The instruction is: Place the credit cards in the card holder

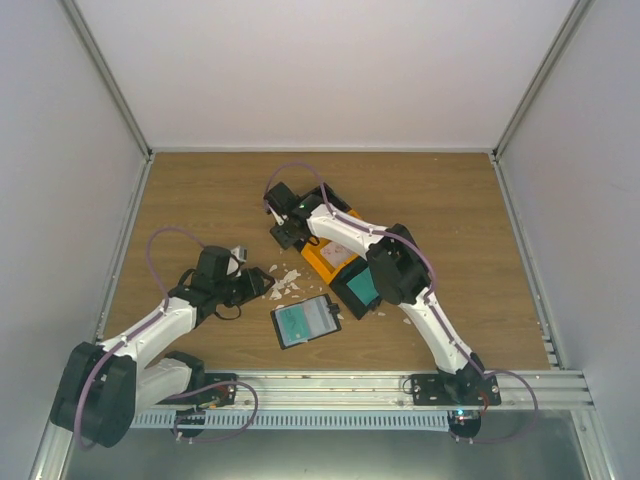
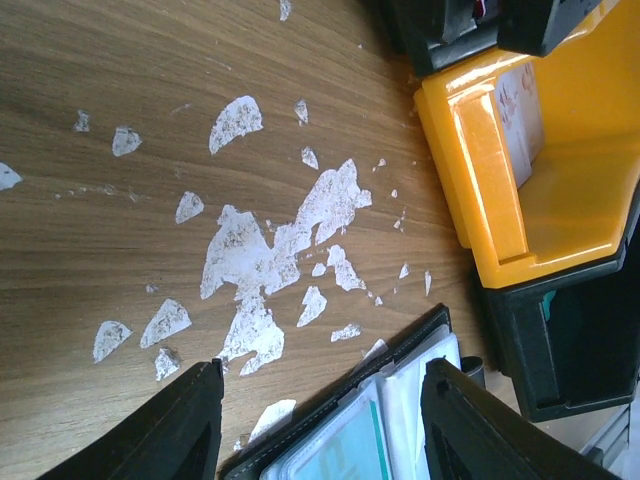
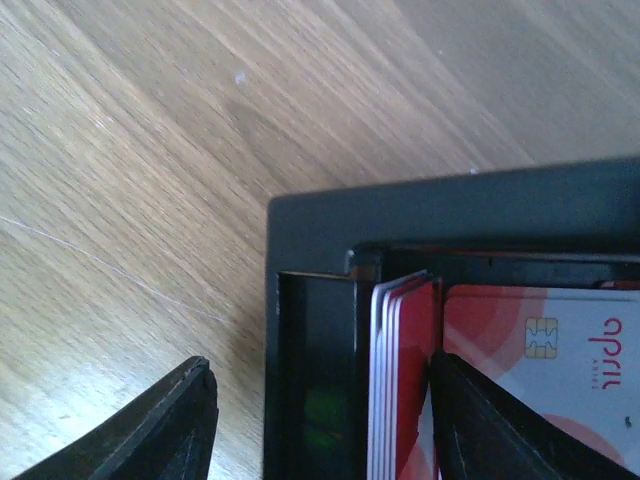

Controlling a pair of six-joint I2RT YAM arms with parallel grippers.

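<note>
The card holder [image 1: 306,321], a black-edged wallet with clear sleeves and a teal card, lies open on the table; part of the holder [image 2: 340,435] also shows in the left wrist view. Red-and-white cards [image 3: 405,370] stand upright in a black bin, beside a flat white card with a chip [image 3: 560,350]. My right gripper is open over this bin, its fingers on either side of the bin's side wall and the standing cards; whether they touch is unclear. My left gripper hangs open left of the holder, nothing between its fingers.
An orange bin [image 2: 500,220] with pale cards sits between the black card bin and another black bin [image 1: 362,287] holding teal cards. White worn patches [image 2: 250,270] mark the wood. Table [image 1: 450,230] to the right and far left is clear.
</note>
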